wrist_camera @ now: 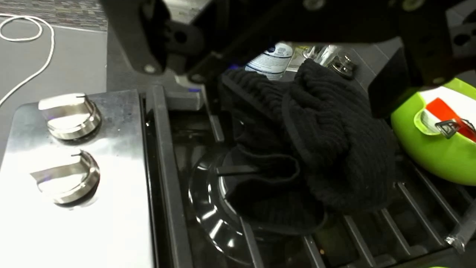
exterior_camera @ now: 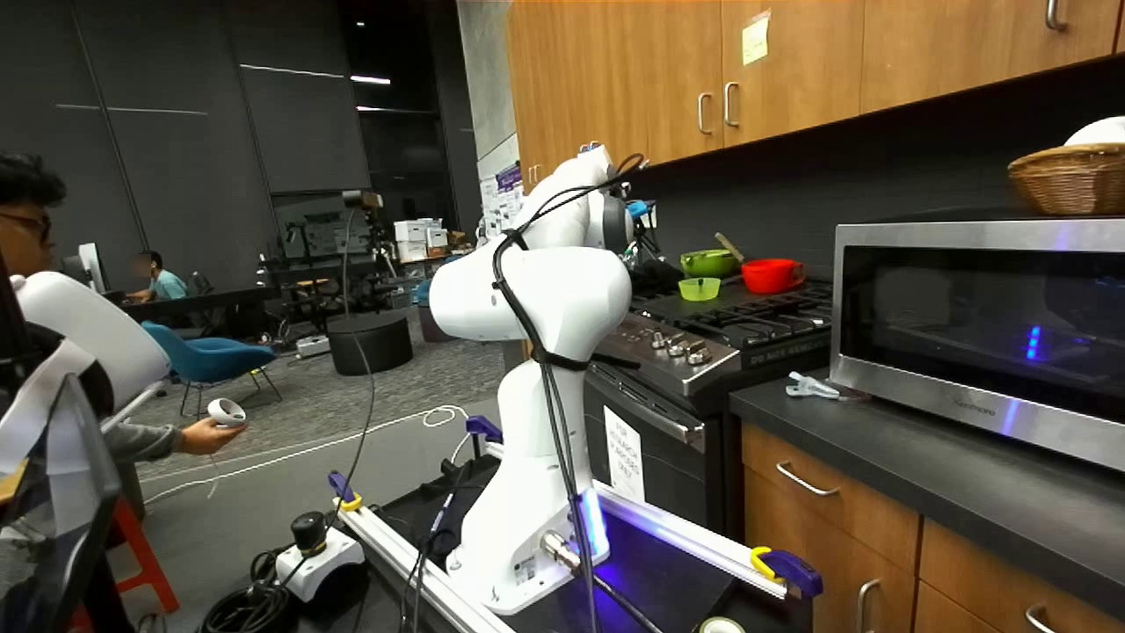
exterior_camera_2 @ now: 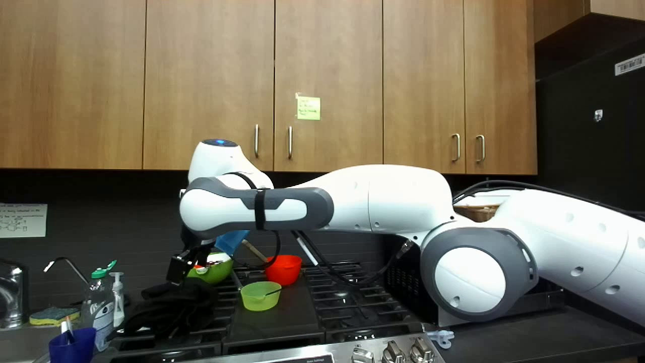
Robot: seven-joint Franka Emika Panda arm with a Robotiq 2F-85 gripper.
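A black ribbed cloth [wrist_camera: 339,134] lies bunched on the stove's left grates in the wrist view. My gripper is above it, its fingers wide apart with nothing held between them. One dark finger [wrist_camera: 390,85] shows on the right, close to the green bowl. In exterior view 2 the gripper [exterior_camera_2: 181,266] points down over the black cloth [exterior_camera_2: 169,311], left of the green bowl [exterior_camera_2: 214,269]. The arm hides the gripper in exterior view 1.
A light green bowl [exterior_camera_2: 260,295] and a red pot [exterior_camera_2: 283,269] stand right of the cloth. Soap bottles [exterior_camera_2: 100,305] and a blue cup [exterior_camera_2: 71,346] are on the left. Cabinets [exterior_camera_2: 329,78] hang above. The right grates [exterior_camera_2: 350,293] are mostly clear.
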